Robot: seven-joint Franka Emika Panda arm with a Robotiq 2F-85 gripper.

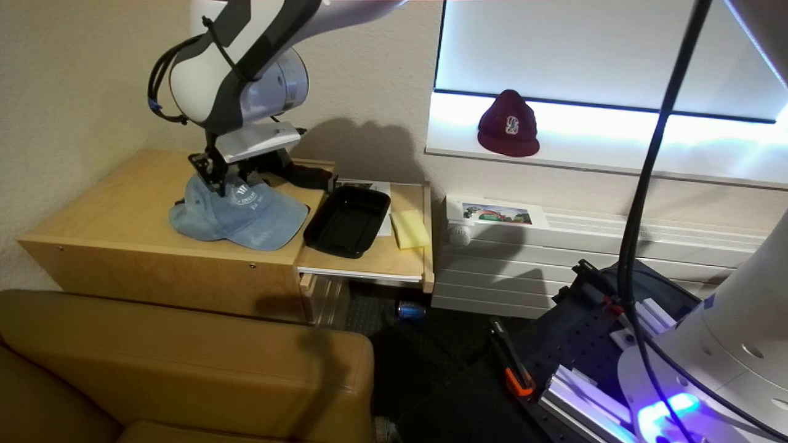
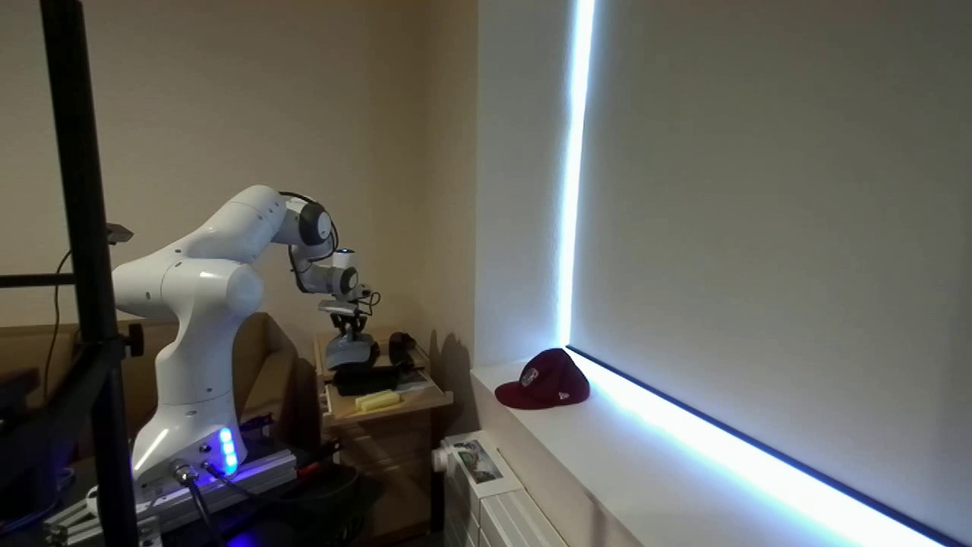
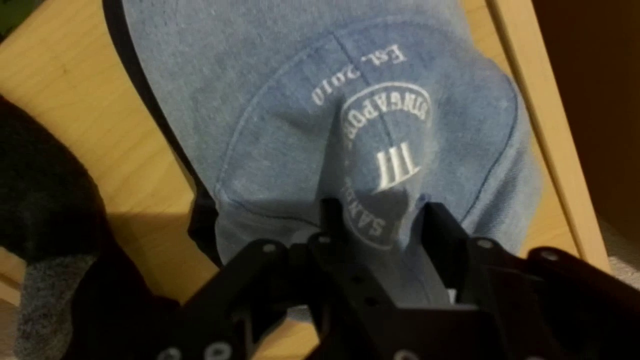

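A light blue denim cap (image 1: 247,211) lies on the wooden cabinet top, brim toward the black tray. My gripper (image 1: 234,181) is down at its crown. In the wrist view the fingers (image 3: 441,225) stand apart on either side of the crown, and the cloth of the blue cap (image 3: 270,156) rises in a fold between them. White lettering shows on the cap's front. Exterior view 2 has the gripper (image 2: 348,327) pointing down over the small blue cap (image 2: 348,350). Whether both fingers press on the cloth, I cannot tell.
Beside the cap is a black tray (image 1: 349,220) on the open drawer, with a yellow cloth (image 1: 410,229) to its right. A dark item (image 1: 303,176) lies behind the cap. The maroon cap (image 1: 509,124) sits on the windowsill. Bare cabinet top (image 1: 111,199) extends left.
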